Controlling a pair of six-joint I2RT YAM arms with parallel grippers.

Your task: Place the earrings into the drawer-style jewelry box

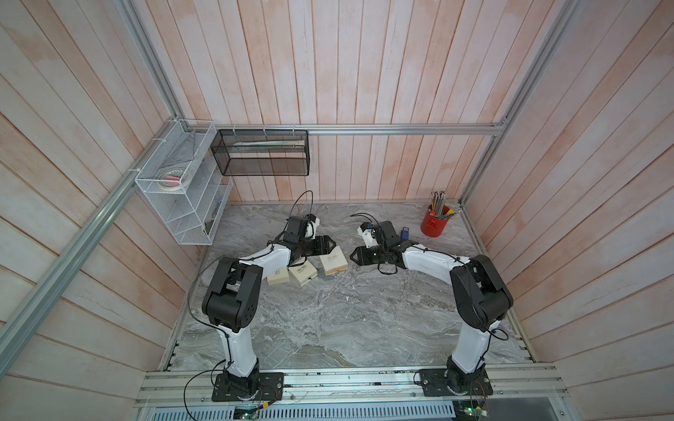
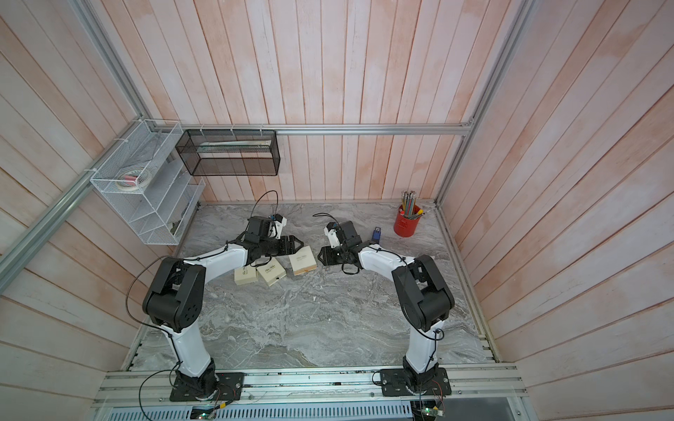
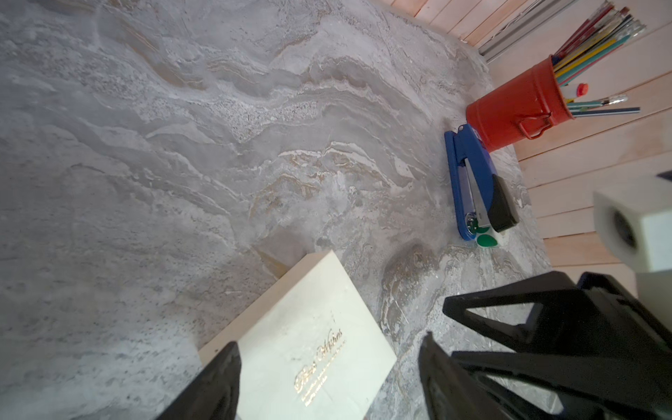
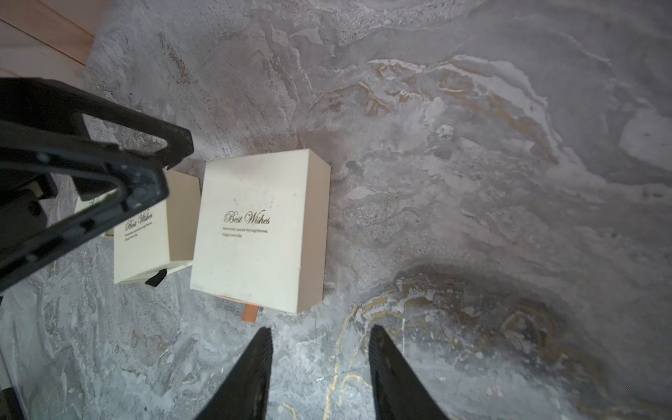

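Note:
A cream "Best Wishes" box (image 4: 252, 231) lies on the table between my grippers, with a small brown tab at its front edge. To its left, a second cream box (image 4: 143, 245) has a dark tab. A third cream box (image 1: 278, 277) lies further left. Every drawer looks closed, and no earrings show. My left gripper stands open near the back of the nearest box, nothing between its fingers. On the other side, my right gripper is partly open and empty, clear of the box.
A blue stapler (image 3: 476, 182) and a red pencil bucket (image 3: 521, 105) stand at the back right. White wire shelves (image 1: 179, 182) and a black mesh basket (image 1: 261, 154) hang at the back left. The front of the table is bare.

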